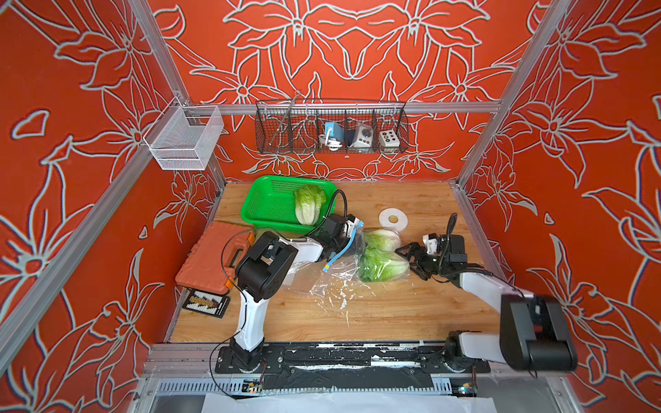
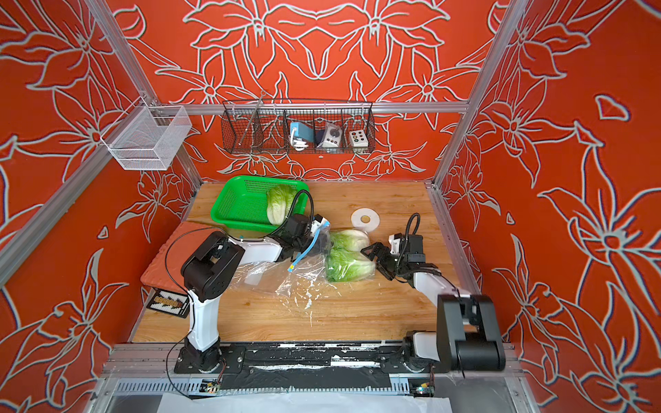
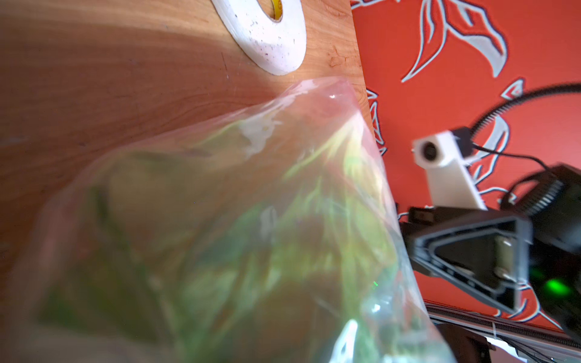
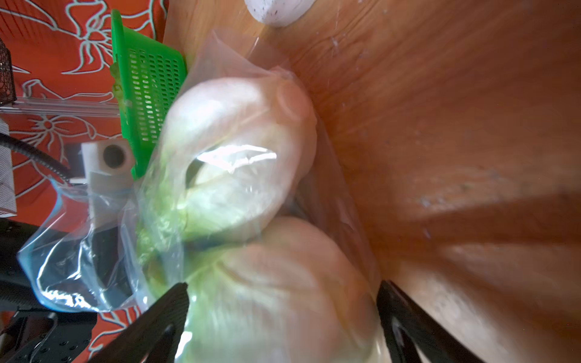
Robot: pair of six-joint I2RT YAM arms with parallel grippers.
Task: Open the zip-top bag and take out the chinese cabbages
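Observation:
Two Chinese cabbages point(image 1: 385, 265) lie inside the clear zip top bag point(image 2: 275, 278) in the middle of the table; a third cabbage point(image 1: 310, 204) rests in the green basket. The bag's blue zip strip point(image 1: 344, 246) runs beside my left gripper point(image 1: 352, 241), which is shut at the bag's mouth end. Its fingertips are hidden by film, and whether any film is pinched does not show. In the right wrist view my right gripper is open, its fingers point(image 4: 166, 323) on either side of the nearer bagged cabbage point(image 4: 290, 284). Film and leaves fill the left wrist view.
The green basket point(image 1: 265, 223) stands at the back left. A white tape roll point(image 1: 393, 219) lies behind the bag. An orange case point(image 1: 213, 256) and a small dark-framed tray point(image 1: 223, 306) sit at the left. The table front is mostly clear; the right back is clear.

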